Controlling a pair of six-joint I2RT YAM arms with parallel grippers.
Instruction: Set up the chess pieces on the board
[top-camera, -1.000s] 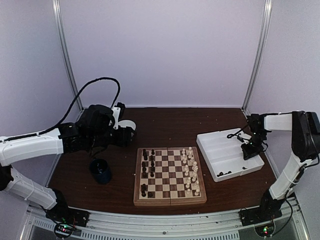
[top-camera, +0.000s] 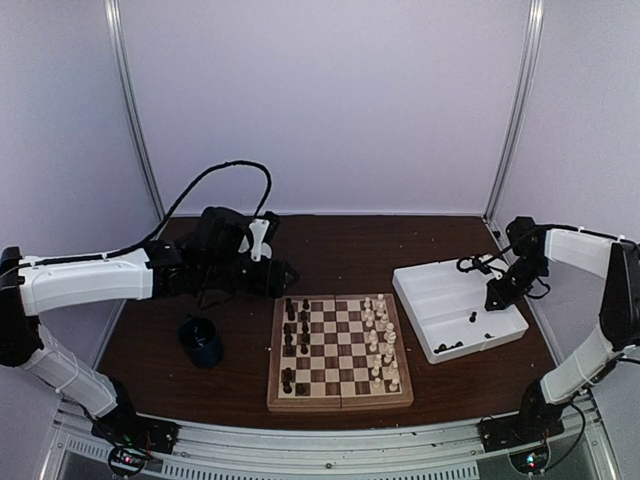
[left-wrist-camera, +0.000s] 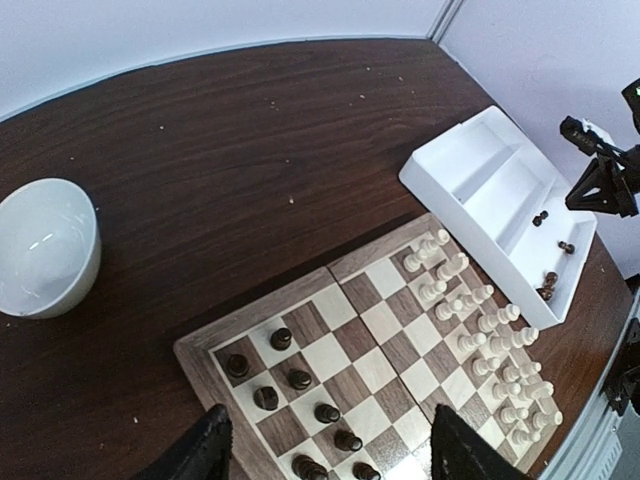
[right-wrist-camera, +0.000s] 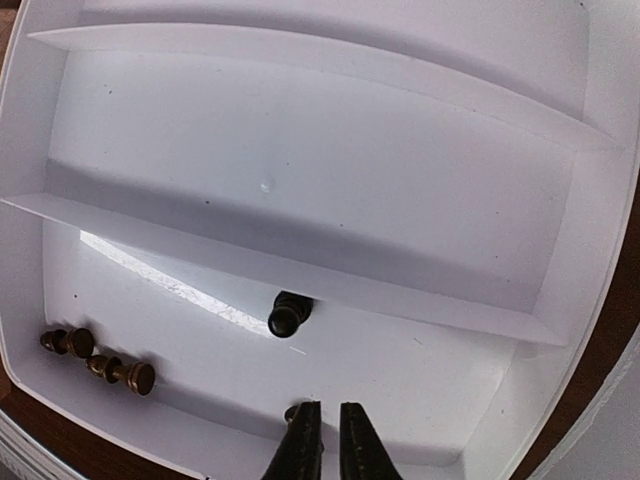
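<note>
The chessboard (top-camera: 340, 350) holds dark pieces on its left and white pieces on its right. Above it, at the upper left, my left gripper is open and empty. The white tray (top-camera: 460, 290) has a dark piece (right-wrist-camera: 288, 315) by a divider and two more (right-wrist-camera: 120, 374) lying in its lower-left corner. Low over the tray, my right gripper is shut to a narrow gap, beside a partly hidden dark piece (right-wrist-camera: 291, 413); whether anything sits between its fingertips is unclear.
A dark blue cup (top-camera: 200, 342) stands left of the board. A white bowl (left-wrist-camera: 45, 250) sits behind the left arm. The back of the brown table (left-wrist-camera: 250, 120) is clear.
My left gripper has moved rightward toward the board's back left. My right arm has shifted slightly, with its gripper remaining over the tray.
</note>
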